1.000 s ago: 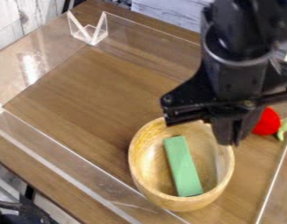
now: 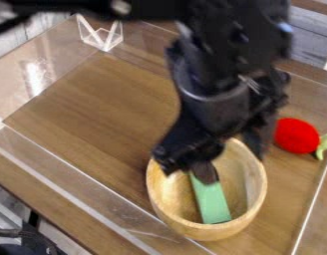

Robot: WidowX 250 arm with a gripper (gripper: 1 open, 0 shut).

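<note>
A large black gripper [image 2: 186, 159] reaches down over a wooden bowl [image 2: 173, 204]. Its fingertips are inside the bowl's upper part, over the top end of a green bar [image 2: 213, 204] that lies in the bowl. Whether the fingers touch the bar, and how far apart they stand, is hard to tell.
A red object with a green top [image 2: 297, 136] lies right of the bowl, partly behind the arm. The wooden table [image 2: 87, 120] is clear on the left, with clear plastic edging and a small clear stand [image 2: 103, 30] at the back left.
The gripper has moved down and to the left, from above the bowl to its inside, now covering the bar's top end.
</note>
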